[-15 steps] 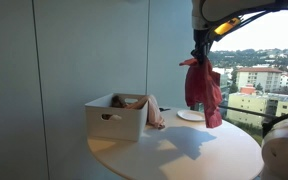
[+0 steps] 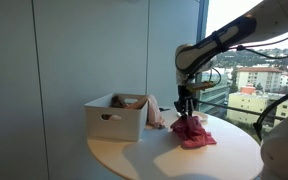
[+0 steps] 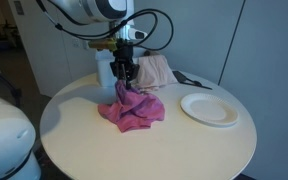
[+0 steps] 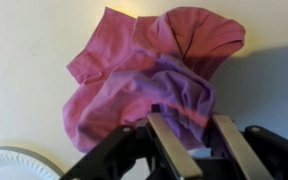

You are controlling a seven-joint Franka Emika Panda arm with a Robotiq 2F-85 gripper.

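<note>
A pink-red cloth point(image 3: 134, 108) lies crumpled on the white round table, its middle bunched up toward my gripper point(image 3: 126, 84). Seen from the wrist, the cloth point(image 4: 134, 85) spreads out ahead of the fingers, with a purplish shaded fold close to them. The fingers point(image 4: 170, 148) stand apart, and part of that fold shows in the gap between them. In exterior view 1 the gripper point(image 2: 187, 112) points down right over the cloth point(image 2: 191, 133), touching or nearly touching its top.
A white bin point(image 2: 117, 120) with things inside stands at the table's left, a pale pink cloth point(image 2: 154, 112) beside it. A white plate point(image 3: 210, 110) lies apart from the cloth. The table's front point(image 3: 164, 150) is bare.
My gripper has come down from high above the table with the cloth hanging from it. The cloth has gone from hanging long to lying heaped on the table.
</note>
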